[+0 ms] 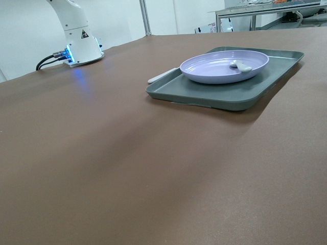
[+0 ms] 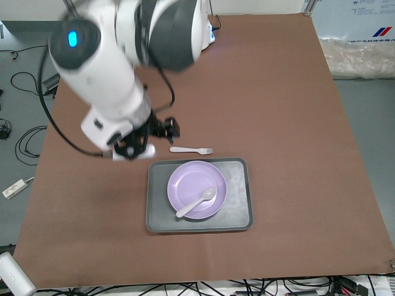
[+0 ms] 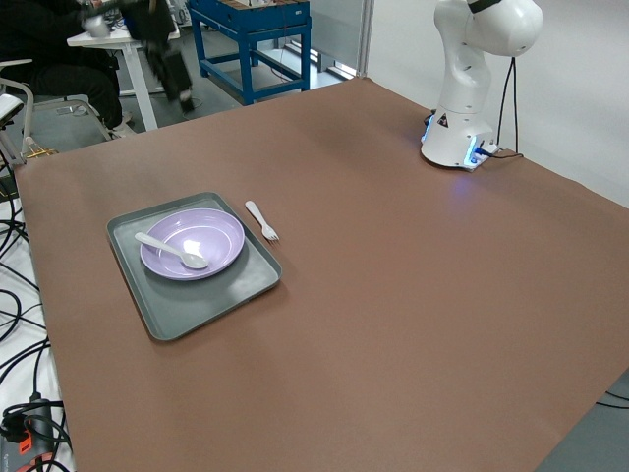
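The arm's black gripper (image 2: 162, 132) hangs high over the table, up and left of the tray in the left view; it is small and blurred in the right view, and whether it is open or shut is unclear. A grey tray (image 2: 231, 203) carries a lilac plate (image 2: 210, 176), with a white spoon (image 2: 196, 202) lying across the plate. A white fork (image 2: 191, 150) lies on the table just outside the tray's far edge.
The brown table (image 2: 290, 135) is otherwise clear. The robot's white base (image 1: 82, 51) stands at the far edge. Cables lie off the table's edges.
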